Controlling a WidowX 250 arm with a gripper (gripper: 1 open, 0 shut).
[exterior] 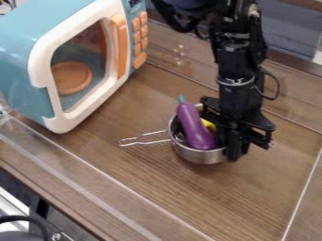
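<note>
A small steel pot (191, 154) with a wire handle pointing left holds a purple eggplant (194, 126) and a yellow item (210, 123) partly hidden behind it. My black gripper (233, 145) is low at the pot's right side, against or over its rim; whether its fingers grip the rim is not clear.
A toy microwave (56, 56) in light blue and white stands at the upper left with its door opening facing right and an orange disc inside. The wooden counter (151, 198) is clear in front and to the right. A dark cable lies at the lower left edge.
</note>
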